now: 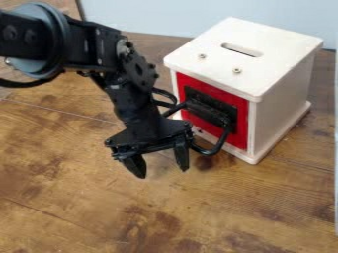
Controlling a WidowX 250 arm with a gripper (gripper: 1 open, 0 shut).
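Note:
My black gripper hangs open above the wooden floor, left of and in front of a white wooden box, its two fingers pointing down with nothing between them. The box has a slot and two small fittings on its lid, and a red front panel carrying a black fixture with a rigid, U-shaped black handle.
The wooden surface is bare in front and to the left. A pale wall runs along the back, and a white edge shows at the far right.

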